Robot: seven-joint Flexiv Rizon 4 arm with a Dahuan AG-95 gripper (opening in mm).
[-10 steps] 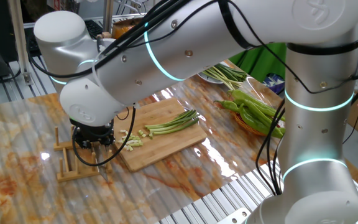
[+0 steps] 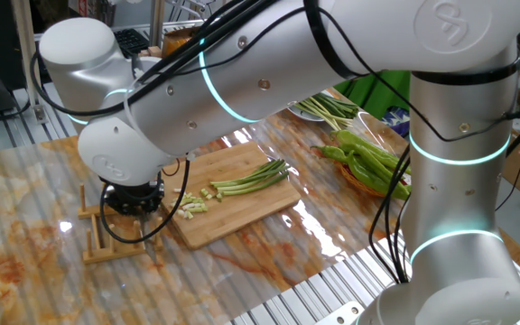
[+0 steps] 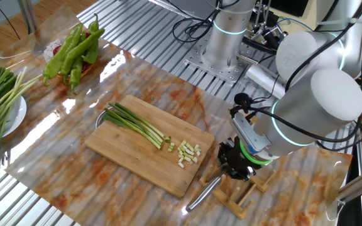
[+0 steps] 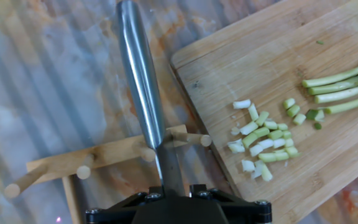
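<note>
A knife with a shiny metal handle (image 4: 142, 74) shows in the wrist view, its blade (image 4: 168, 165) running down to my gripper. From the side its handle (image 3: 203, 194) sticks out toward the lower left. My gripper (image 3: 234, 164) is low over a small wooden peg rack (image 3: 236, 199), at the near end of the cutting board (image 3: 121, 150). The dark fingers hide where the blade ends, so whether they grip it cannot be made out. The rack's pegs (image 4: 84, 167) lie beside and under the knife.
Chopped scallion pieces (image 4: 266, 140) and uncut scallions (image 3: 137, 125) lie on the board. Farther off are green peppers (image 3: 74, 56) in a basket and a plate of scallions (image 3: 5, 107). Marbled tabletop (image 3: 93, 188) is clear in front of the board.
The arm and gripper have shifted slightly left and a little lower in exterior view 1. The rack, board and vegetables have stayed in place.
</note>
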